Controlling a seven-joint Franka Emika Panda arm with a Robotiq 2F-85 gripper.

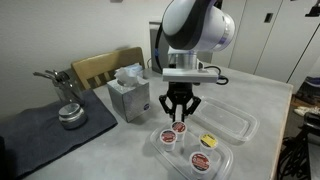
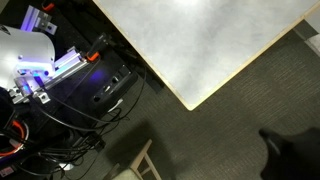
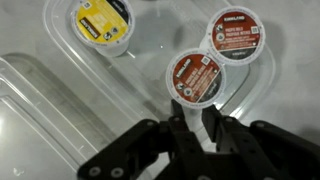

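Note:
Three pods with red-brown lids and one with a yellow lid stand in a clear tray (image 1: 222, 162). The near red pod (image 3: 195, 78) lies just past the fingertips of my gripper, its lower rim close to them. Those fingers are part open, a narrow gap showing between the tips. Whether they touch the pod cannot be told. Another red pod (image 3: 236, 35) touches it or nearly so. The yellow pod (image 3: 102, 20) is apart, near the top left of the wrist view. In exterior view 1 a third red pod (image 1: 200, 162) stands nearest the camera.
A second clear tray or lid (image 1: 235, 120) lies empty to the right. Behind the pods is a grey box (image 1: 130, 100) with white tissue. A dark mat (image 1: 60, 120) holds metal items on the left. The front left of the table is bare.

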